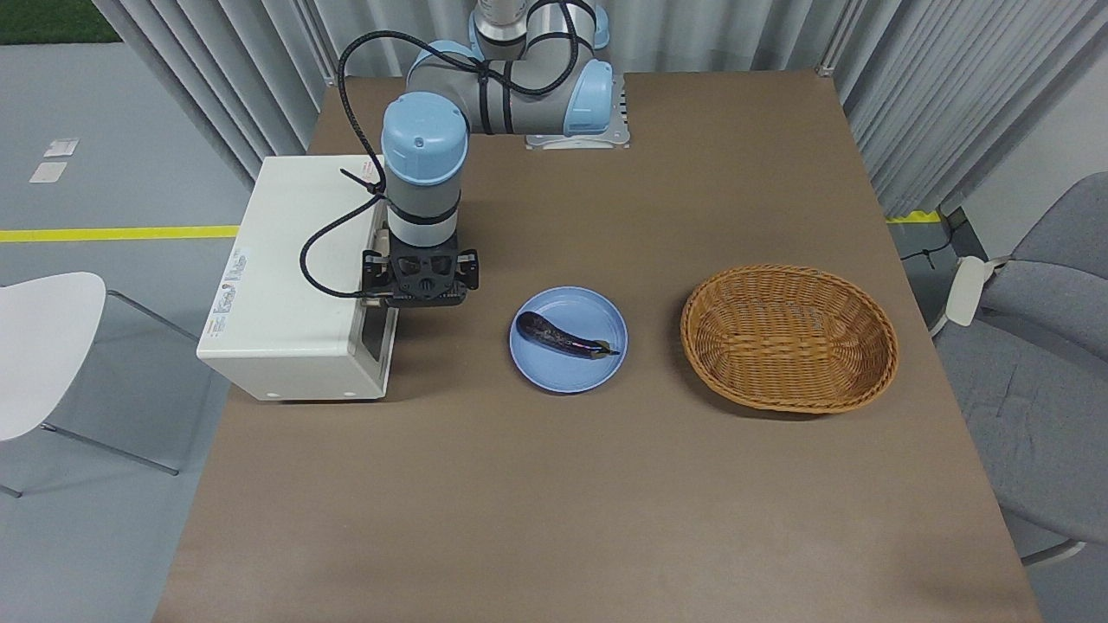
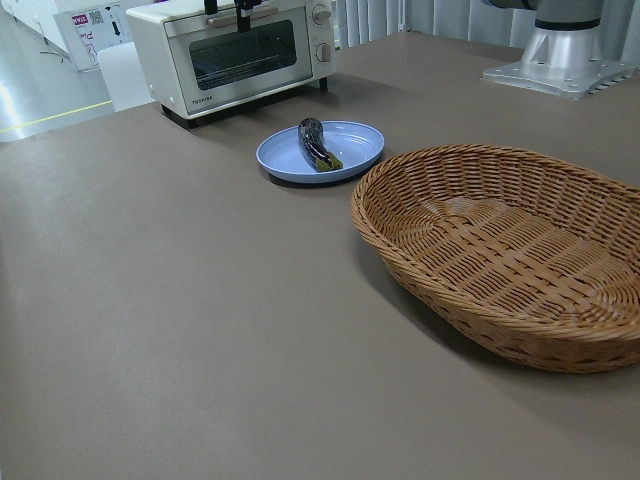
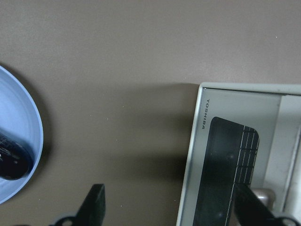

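Observation:
My gripper point(image 1: 415, 285) is at the front of the white Toshiba toaster oven point(image 1: 280, 270), by the door handle. In the wrist view the oven front point(image 3: 197, 155) with its dark window lies below, between and beyond my open fingers; whether they touch the handle I cannot tell. A blue plate point(image 1: 566, 374) holds a dark eggplant point(image 1: 561, 336), right of the gripper in the front view. In the left view the gripper is mostly cut off at the top edge.
A wicker basket point(image 1: 789, 337) stands right of the plate. The table point(image 1: 613, 498) is bare in front. The robot base point(image 2: 555, 70) stands at the back.

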